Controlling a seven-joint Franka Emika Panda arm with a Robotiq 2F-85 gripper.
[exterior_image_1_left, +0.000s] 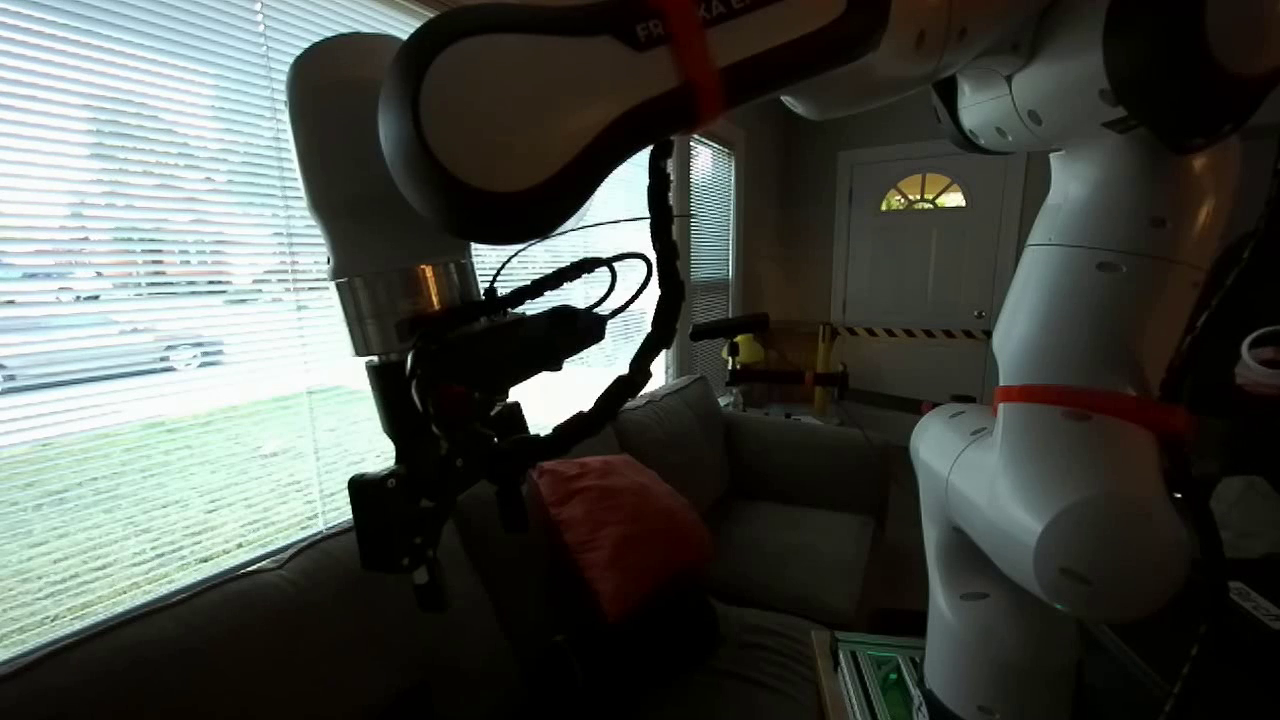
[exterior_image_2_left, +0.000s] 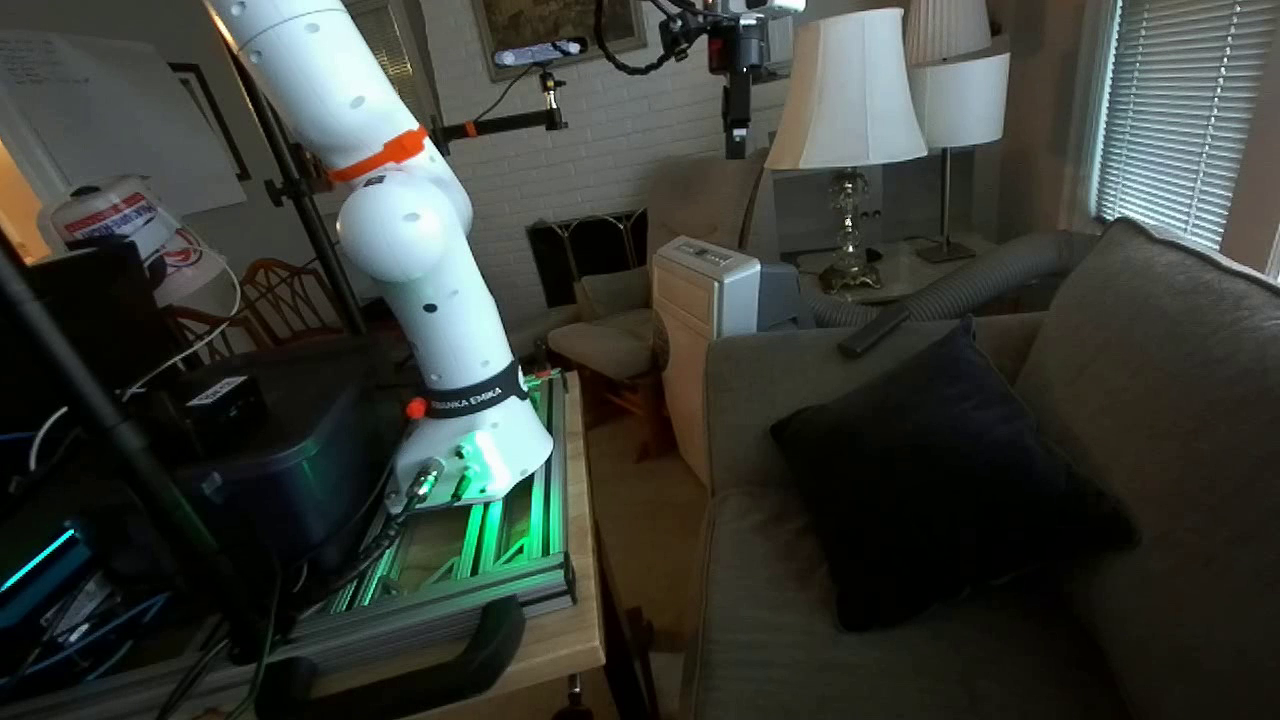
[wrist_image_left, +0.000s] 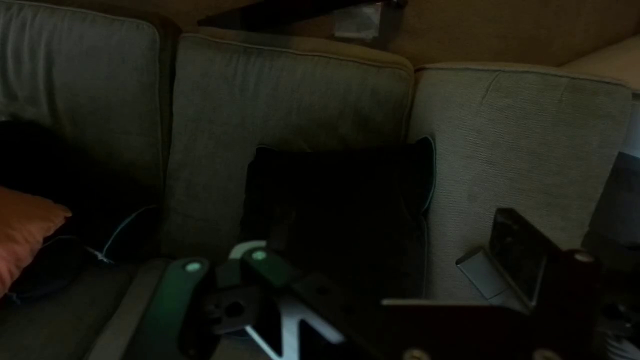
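My gripper hangs open above the couch, its fingers spread wide with nothing between them. Below it in the wrist view, a black pillow leans against the middle of the grey couch. From the side, the gripper points down in front of the window, well clear of the seat. Only its dark lower end shows at the top of exterior view 2. A coral-orange pillow rests farther along the couch; part of it appears at the wrist view's left edge.
A dark pillow lies on the couch in exterior view 2, with a small black object on the couch arm. Lamps stand behind it. The arm's base is fixed to a wooden table. Window blinds border the couch.
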